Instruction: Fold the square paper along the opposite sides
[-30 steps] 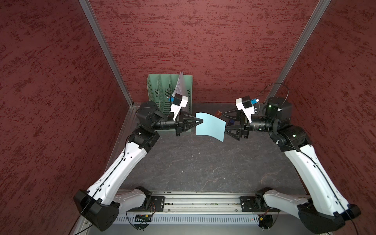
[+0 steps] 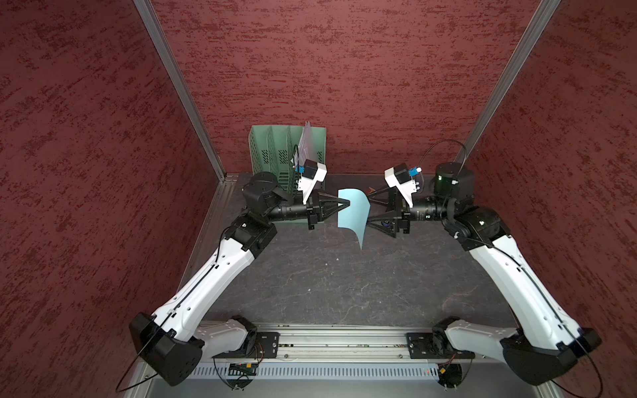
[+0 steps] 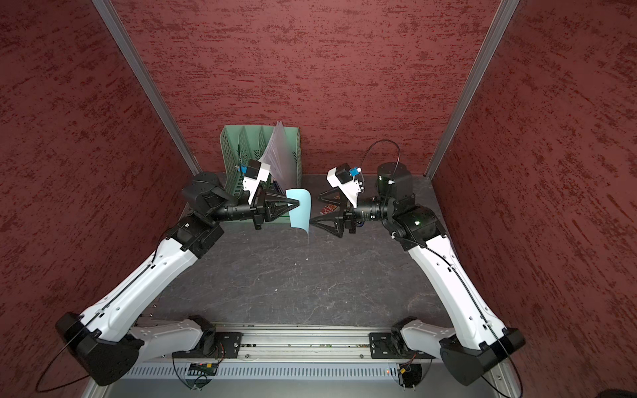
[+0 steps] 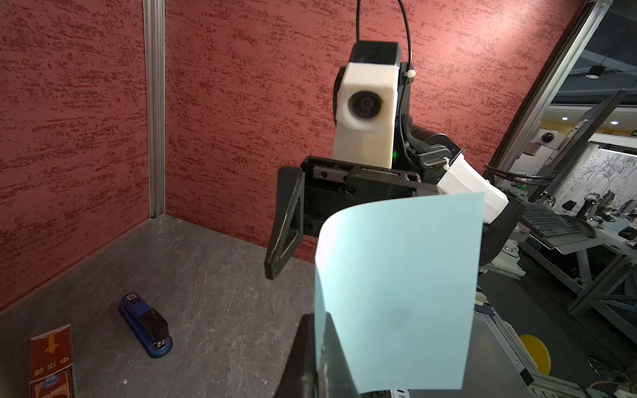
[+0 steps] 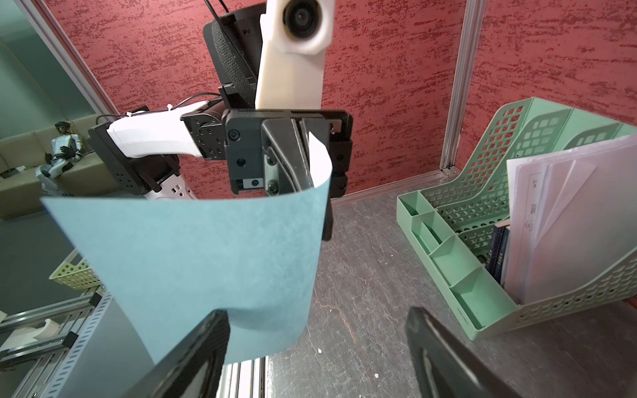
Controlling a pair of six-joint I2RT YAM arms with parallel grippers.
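The light blue paper (image 2: 355,211) is held up in the air between the two arms, curved, with its free side bending away. My left gripper (image 2: 347,201) is shut on one side of it; in the left wrist view the paper (image 4: 401,292) rises from the closed fingertips. Facing it, my right gripper (image 3: 316,209) stands open, its fingers wide apart and close to the sheet's free side. From the right wrist the paper (image 5: 219,258) covers the left half of the view, overlapping one blurred finger (image 5: 205,358). Whether they touch, I cannot tell.
Behind the left arm stands a green file organizer (image 5: 431,252) with upright white papers (image 5: 570,212). A blue stapler (image 4: 146,325) and a red packet (image 4: 51,361) lie on the table. The front of the dark tabletop (image 2: 331,285) is clear.
My right gripper has moved left and my left gripper slightly right, so the gap has narrowed. The paper has gone from gently curved to strongly bent, its free lower corner now hanging further down.
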